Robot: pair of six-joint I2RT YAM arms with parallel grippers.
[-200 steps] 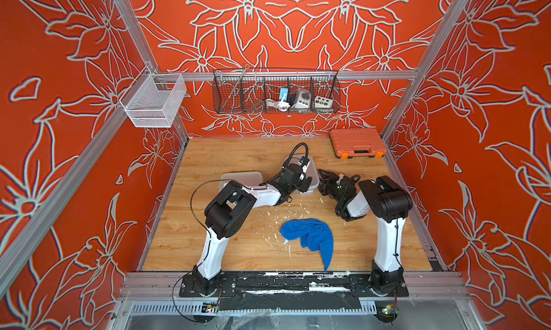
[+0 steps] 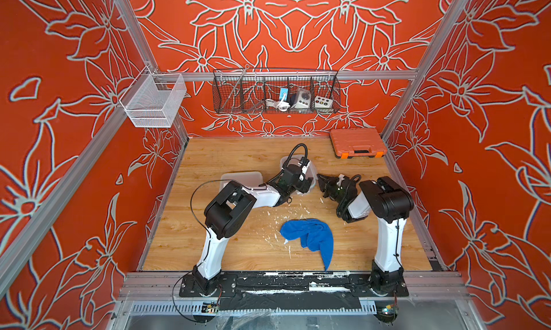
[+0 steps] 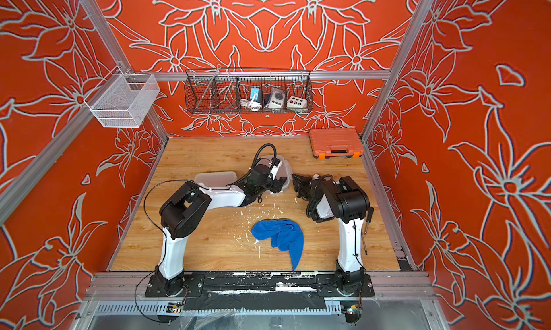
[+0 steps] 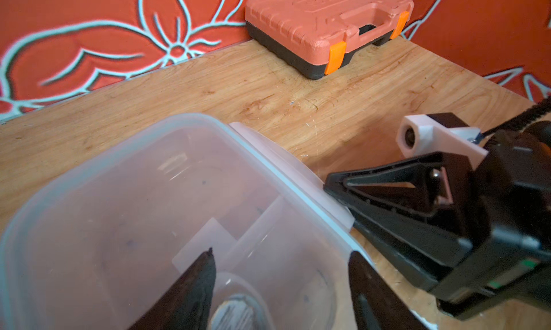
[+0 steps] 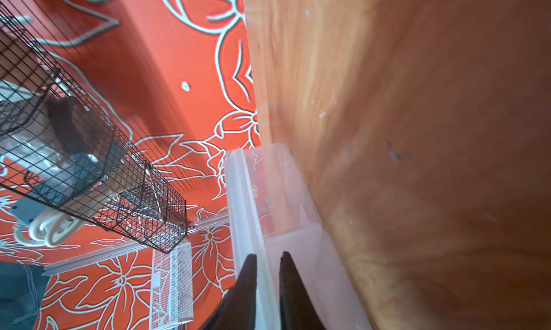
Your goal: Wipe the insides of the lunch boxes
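Note:
A clear plastic lunch box point(image 4: 143, 215) fills the left wrist view, its inside visible, with a round whitish patch point(image 4: 235, 314) near the bottom. My left gripper is open over it, nothing seen between the fingers. Just outside the box's right rim, the right gripper is shut, its tips close to the side flap point(image 4: 298, 172); whether they touch is unclear. A second lunch box point(image 2: 241, 176), partly hidden by the left arm, lies farther left. The blue cloth point(image 2: 310, 235) is crumpled on the table in front, away from both grippers.
White crumbs point(image 2: 276, 219) are scattered between the cloth and the boxes. An orange tool case point(image 2: 358, 141) sits at the back right. Above the back edge hangs a black wire basket point(image 2: 275, 93). The table's front left is clear.
The lunch box under my left gripper has shifted slightly to the left. My right gripper's tips have moved a little; the left arm looks almost still, and the cloth is unmoved.

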